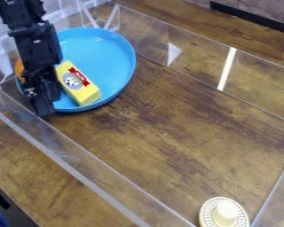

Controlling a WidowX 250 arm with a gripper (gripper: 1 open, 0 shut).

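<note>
A blue plate [106, 53] lies at the upper left of the table. On it rests a yellow box [78, 85] with a red and white label. The black gripper [38, 97] reaches down at the plate's left side, left of the yellow box; its fingers are dark and partly blend together, so how far apart they are is unclear. An orange item shows partly behind the gripper.
The wooden table [186, 133] is mostly clear in the middle and right. A round cream object [223, 214] sits at the bottom right. Clear panels run along the table's sides.
</note>
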